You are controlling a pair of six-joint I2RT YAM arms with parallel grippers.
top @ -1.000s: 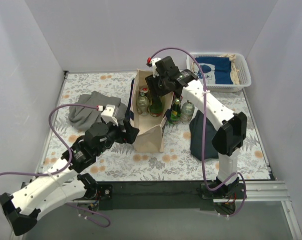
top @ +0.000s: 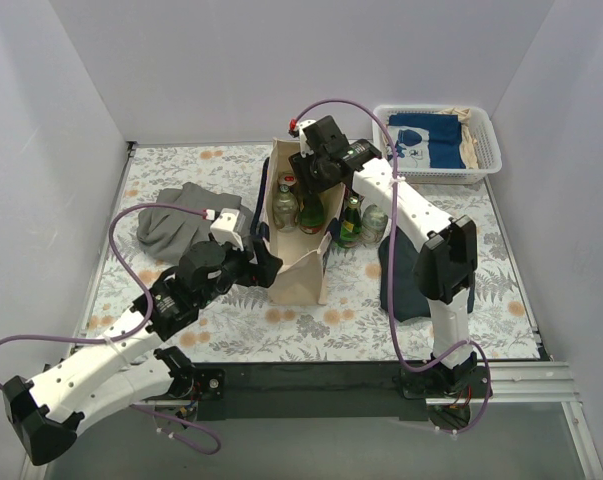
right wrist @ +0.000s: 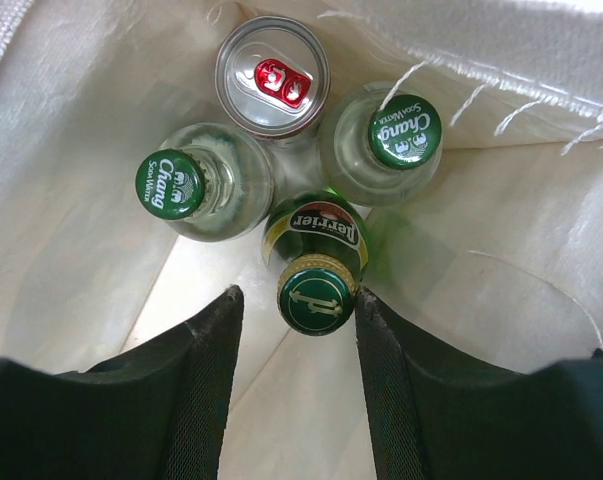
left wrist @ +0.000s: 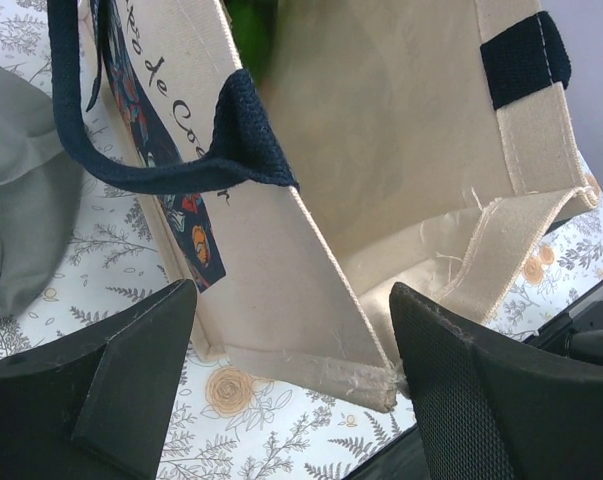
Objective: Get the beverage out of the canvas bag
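The beige canvas bag [top: 298, 283] stands open in the middle of the top view. Inside it the right wrist view shows a green Perrier bottle [right wrist: 316, 300], two clear Chang bottles [right wrist: 166, 185] and a silver can [right wrist: 272, 77]. My right gripper is inside the bag, open, its fingers either side of the Perrier cap; the right fingertip [right wrist: 366, 305] is very close to the cap, and contact cannot be told. My left gripper stands part open at the bag's near edge, with the bag wall [left wrist: 271, 290] between its spread fingers.
Just right of the bag stand a green bottle [top: 348, 225] and a clear bottle [top: 373, 225]. A grey cloth bag [top: 186, 222] lies to the left, a dark one [top: 406, 285] to the right. A white basket [top: 488, 150] sits at the back right. Clear tabletop shows at front right.
My right arm has shifted a little left, its gripper still inside the bag. The left gripper has moved slightly right towards the bag's edge. The bottles and bag look unmoved.
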